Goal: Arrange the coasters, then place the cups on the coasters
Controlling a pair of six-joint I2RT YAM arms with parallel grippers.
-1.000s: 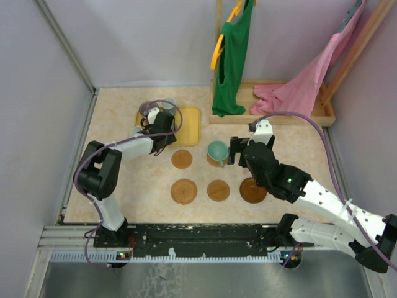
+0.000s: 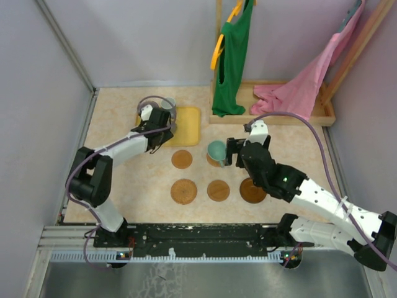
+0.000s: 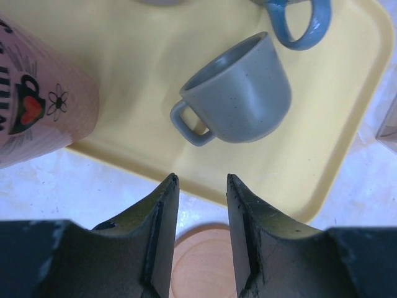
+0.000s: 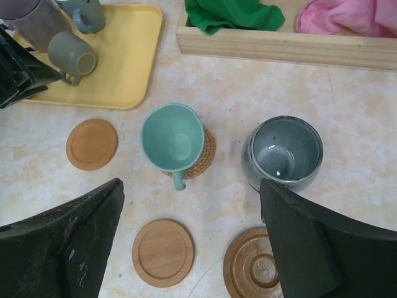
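Observation:
A grey cup [image 3: 242,93] lies on its side in the yellow tray [image 2: 190,127], its handle toward my left gripper. That gripper is part open, nothing between its fingers, on the near side of the cup and apart from it. A plain round coaster [image 4: 92,144] lies bare in front of the tray. On a woven coaster [image 4: 206,155] stands a teal cup [image 4: 173,133]. My right gripper is open and empty above the table. A dark grey cup [image 4: 273,164] stands upright to the right of the teal one.
More cups, one a pink patterned cup [image 3: 46,99], crowd the tray's left and back. Several coasters, among them a wooden coaster [image 2: 218,190], lie bare toward the front. Behind is a wooden box [image 2: 288,118] with hanging green and pink cloths.
The left gripper has shifted a little to the left over the tray. My right gripper has also moved slightly left. The cups that show have stayed put.

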